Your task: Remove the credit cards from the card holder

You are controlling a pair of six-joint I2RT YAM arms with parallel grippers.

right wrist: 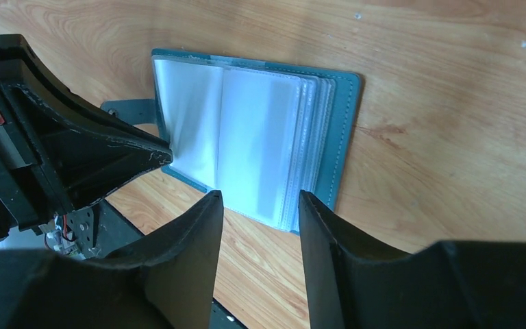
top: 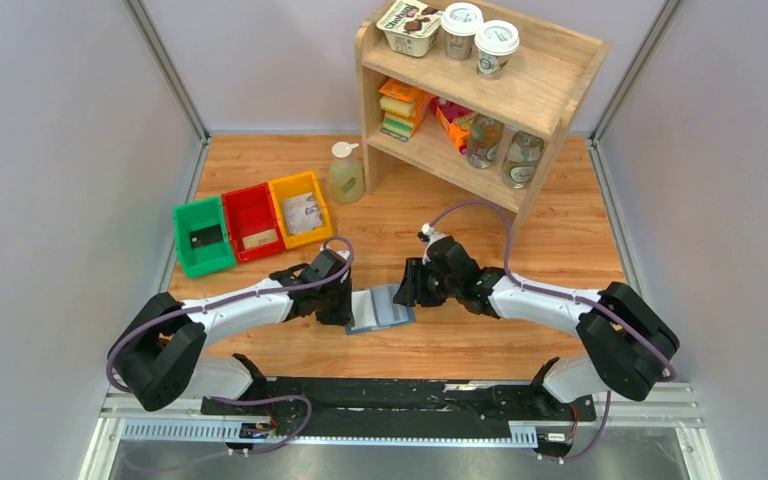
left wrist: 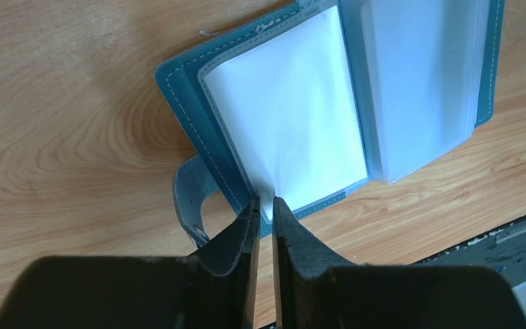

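Observation:
The blue card holder [top: 390, 305] lies open on the wooden table, showing white and translucent plastic sleeves [left wrist: 281, 103]; no separate card is clearly distinguishable. My left gripper is down at the holder's left edge, beside its strap [left wrist: 192, 199], fingertips close together with a narrow gap at the white sleeve. My right gripper hovers by the holder's right part, fingers parted over the near edge of the stacked sleeves [right wrist: 260, 137], nothing visibly between them.
Green, red and yellow bins [top: 205, 265] stand at the back left, with a soap dispenser [top: 346, 175] beside them. A wooden shelf [top: 480, 90] with cups, packets and bottles is at the back right. The front table edge is close below the holder.

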